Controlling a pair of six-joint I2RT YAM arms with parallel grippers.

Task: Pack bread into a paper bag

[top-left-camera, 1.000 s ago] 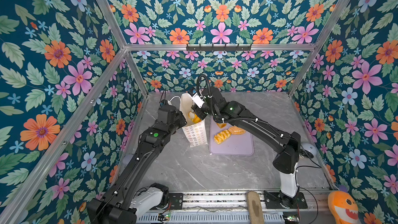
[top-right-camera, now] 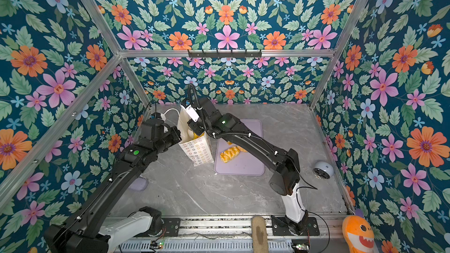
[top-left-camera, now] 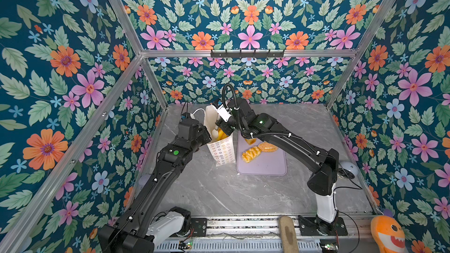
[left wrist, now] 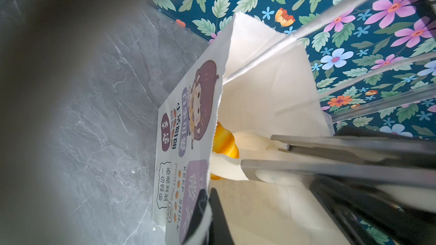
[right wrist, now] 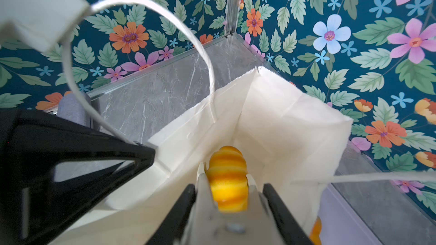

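The white printed paper bag (top-left-camera: 221, 153) stands open-mouthed at the centre left of the table. My left gripper is shut on its near rim, with the paper edge running between the fingertips. Inside the bag mouth is my right gripper. A glossy golden bread roll (right wrist: 227, 167) lies between its fingers, inside the bag; whether they still press on it is unclear. The left wrist view shows the roll (left wrist: 223, 141) partly behind one of those fingers. A braided bread (top-left-camera: 251, 154) and an oval bread (top-left-camera: 267, 146) rest on the lilac tray (top-left-camera: 262, 168).
A bit of another bread (top-left-camera: 250, 141) shows on the tray under the right arm. One bag handle (right wrist: 199, 47) loops up beside the left gripper. A grey-white round device (top-right-camera: 323, 169) sits at the right. The front table is clear.
The left arm and the bag have hardly moved.
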